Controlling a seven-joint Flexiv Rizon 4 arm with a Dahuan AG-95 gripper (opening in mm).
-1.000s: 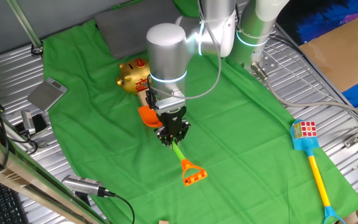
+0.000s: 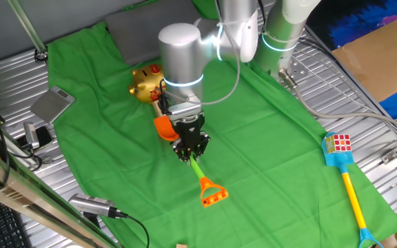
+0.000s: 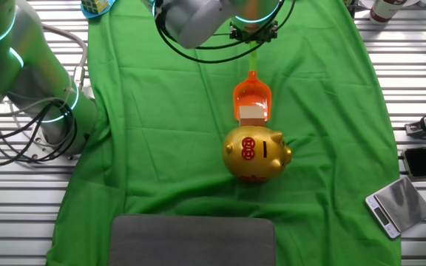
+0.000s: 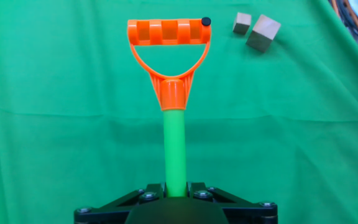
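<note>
My gripper (image 2: 192,150) is shut on the green shaft of a toy shovel (image 4: 174,146), with a finger close against each side in the wrist view. The shovel's orange D-shaped handle (image 2: 214,195) points away from the arm. Its orange scoop (image 3: 252,94) faces a golden piggy bank (image 3: 254,154). Between scoop and bank is a pale wooden block (image 3: 252,113), at the scoop's front edge; whether it rests on the scoop or just against it, I cannot tell. In exterior view 1 the arm partly hides scoop and block.
Two wooden blocks (image 4: 263,33) lie beyond the handle. A blue-and-yellow shovel (image 2: 352,196) carrying a puzzle cube (image 2: 338,143) lies at the right. A dark grey pad (image 3: 192,240) is behind the piggy bank; a small scale (image 2: 52,105) sits left. Green cloth right of the gripper is clear.
Over the last second the arm, gripper and shovel handle have shifted slightly left in exterior view 1. The piggy bank has stayed put.
</note>
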